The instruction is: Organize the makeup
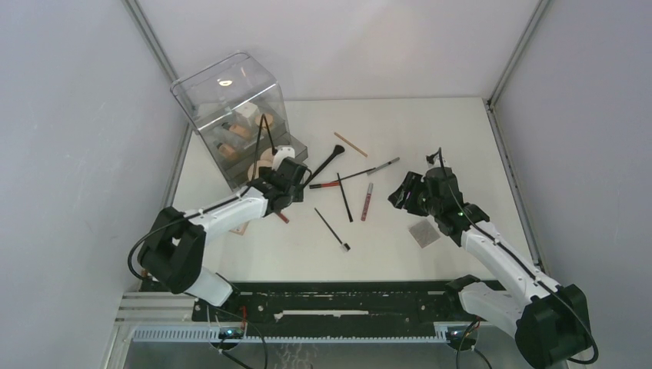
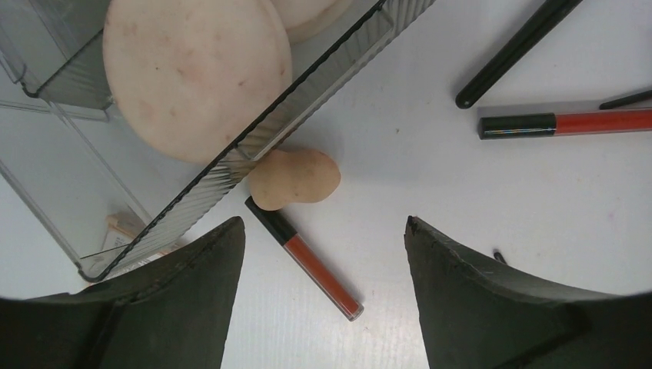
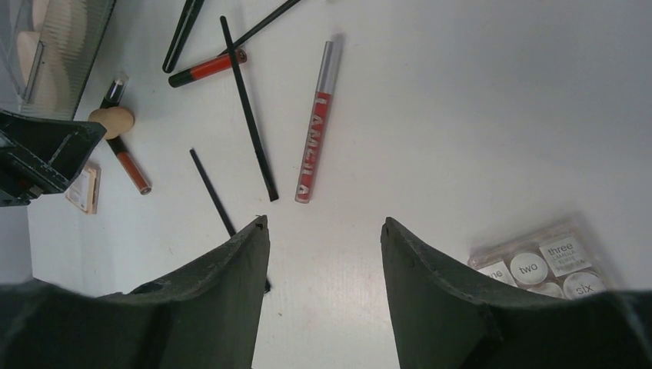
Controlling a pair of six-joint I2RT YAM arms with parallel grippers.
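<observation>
A clear organizer [image 1: 231, 92] at back left holds round powder puffs [image 2: 192, 77] and bottles. My left gripper hangs open over its front edge, above a peanut-shaped sponge [image 2: 300, 175] and a brown lip gloss [image 2: 319, 273]. To the right lie a red gloss [image 2: 600, 121], a black brush [image 1: 326, 163], thin pencils and brushes [image 1: 344, 198], and a red LAMELA tube [image 3: 314, 138]. My right gripper is open, nothing between its fingers, near a small clear labelled case [image 3: 569, 256].
A flat palette [image 3: 83, 188] lies left of the brown gloss. The back right and front middle of the white table [image 1: 430, 123] are mostly clear.
</observation>
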